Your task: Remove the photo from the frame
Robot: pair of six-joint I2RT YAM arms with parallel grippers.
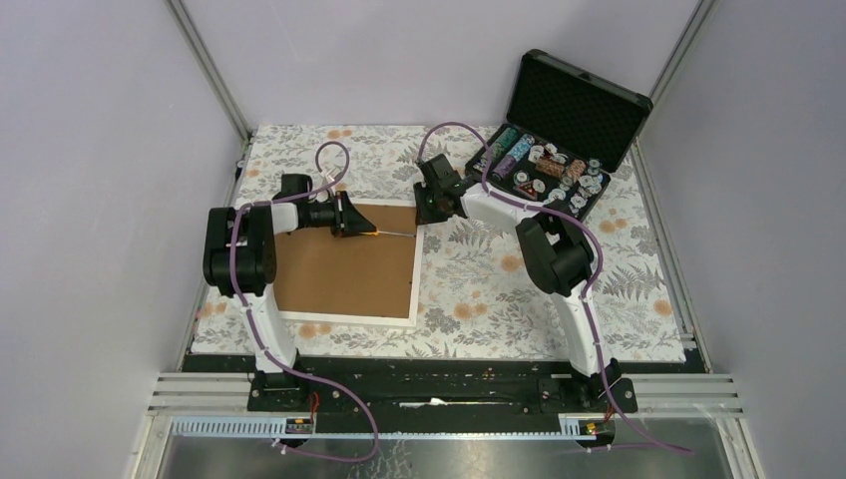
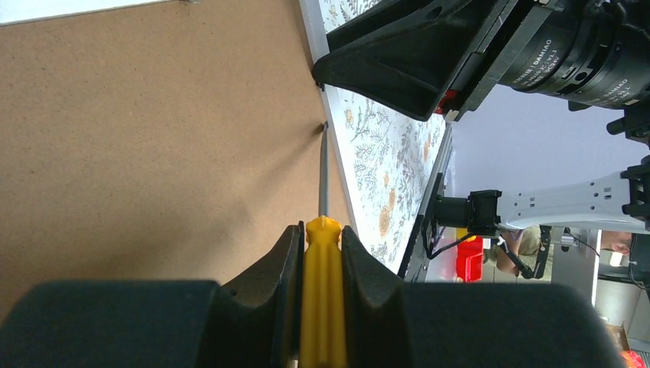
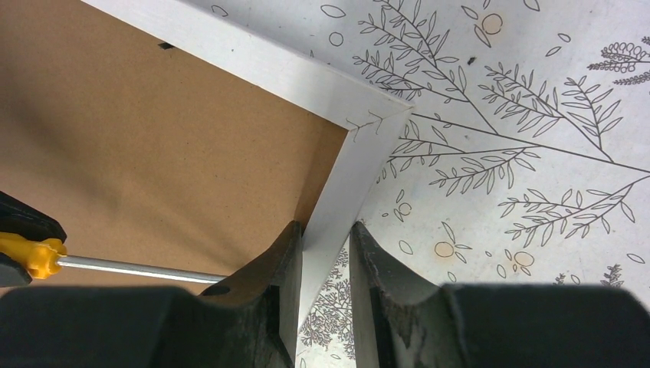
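Note:
The photo frame lies back side up on the table, its brown backing board (image 1: 344, 274) inside a white rim (image 1: 359, 319). My left gripper is shut on the yellow handle of a screwdriver (image 2: 323, 291). Its metal shaft reaches to the right inner edge of the rim, its tip by a small dark tab on the backing. On that same side, near the back right corner, my right gripper is shut on the white rim (image 3: 352, 169), one finger inside and one outside. No photo shows; the backing covers the inside.
An open black case (image 1: 544, 170) of poker chips stands at the back right. Free tablecloth (image 1: 529, 299) stretches to the right of the frame. Both grippers are close together, with the screwdriver shaft just beside my right fingers (image 3: 260, 295).

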